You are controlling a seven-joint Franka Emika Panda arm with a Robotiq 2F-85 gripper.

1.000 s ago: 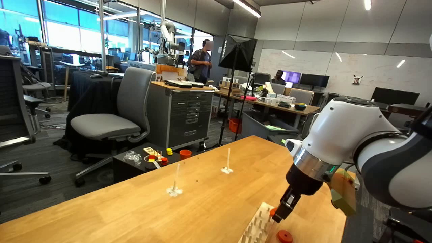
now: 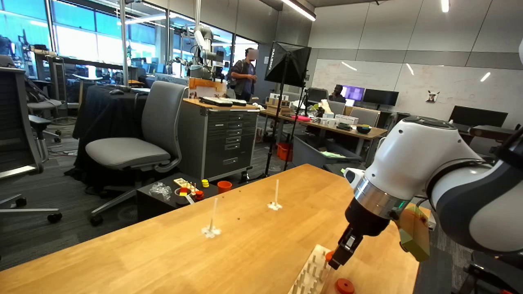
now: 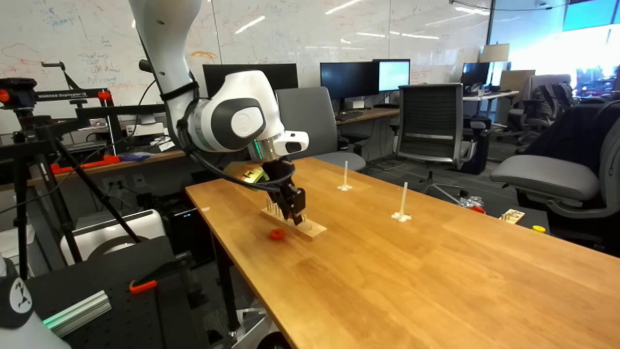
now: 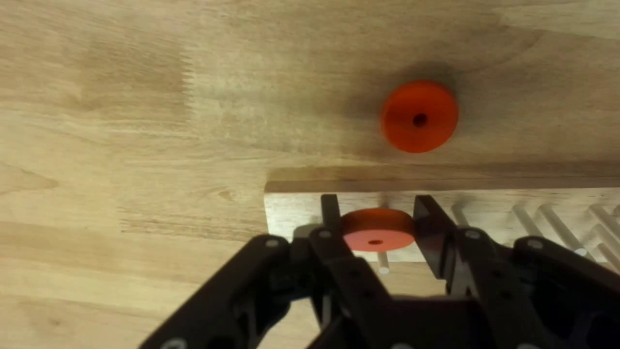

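An orange-red disc (image 4: 378, 239) with a small centre hole is pinched between the fingers of my gripper in the wrist view. It hangs over one end of a pale wooden peg board (image 4: 296, 212); a thin peg (image 4: 383, 268) shows just past its edge. Whether the disc touches that peg, I cannot tell. A second orange-red disc (image 4: 419, 116) lies flat on the table beside the board. In exterior view 1 my gripper (image 2: 333, 265) is low over the board (image 2: 309, 274), and the held disc (image 2: 329, 255) is partly hidden by the fingers.
Two thin upright rods on white bases, one nearer (image 2: 213, 220) and one farther (image 2: 276, 198), stand on the wooden table (image 2: 162, 259). Several more pegs rise from the rest of the board. The table beyond the rods in exterior view 2 is bare.
The gripper and held disc have shifted very slightly to the left in exterior view 1. The board and the loose disc look unmoved.
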